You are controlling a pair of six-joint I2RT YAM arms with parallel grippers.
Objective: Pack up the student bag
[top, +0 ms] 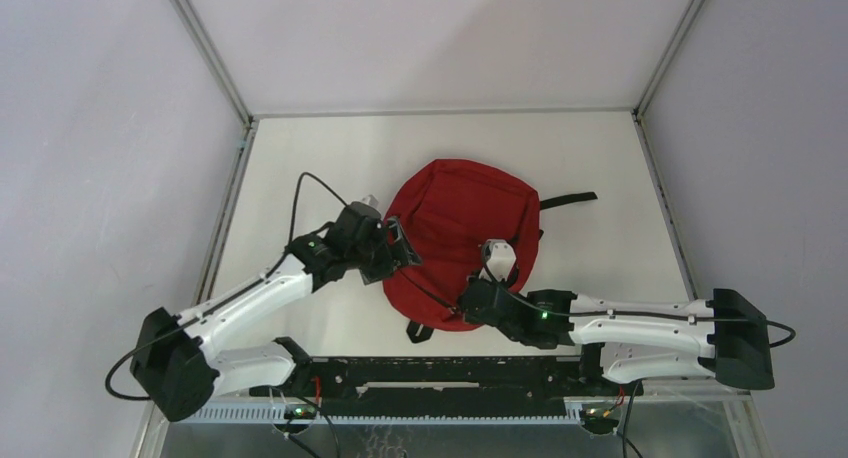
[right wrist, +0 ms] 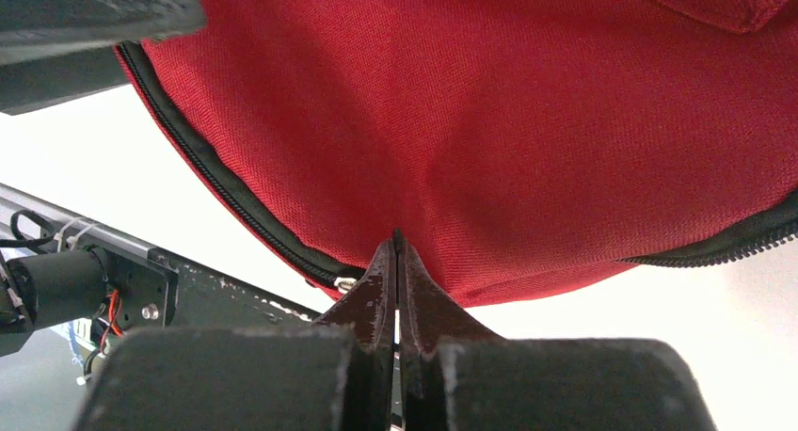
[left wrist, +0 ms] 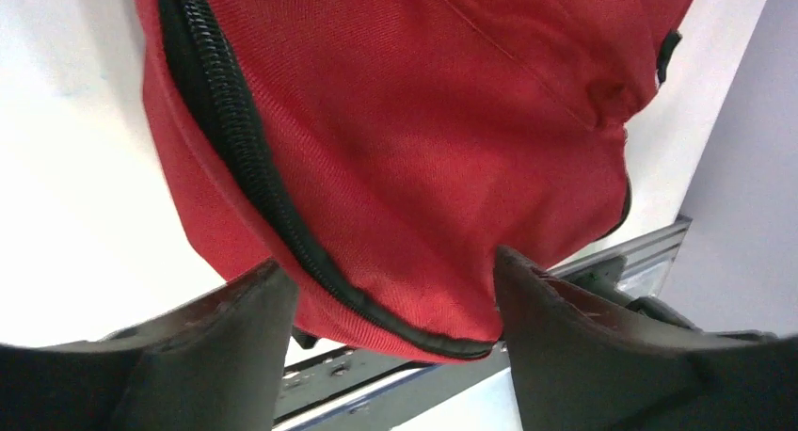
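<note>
The red student bag (top: 470,208) lies flat on the white table, and a black zipper (left wrist: 249,158) follows its edge. Over the bag's left side, my left gripper (top: 402,253) has its fingers (left wrist: 541,323) spread, with red cloth and zipper seen beyond the gap. At the bag's near edge, my right gripper is shut, its tips against or just over the cloth; nothing shows between them. A metal zipper pull (right wrist: 345,283) sits just left of those tips. The bag's inside is out of sight.
A black strap (top: 567,200) sticks out to the bag's right, and a short strap end (top: 420,332) pokes out at the near side. My two grippers are close together over the bag. Bare table (top: 330,143) surrounds it at the back and sides.
</note>
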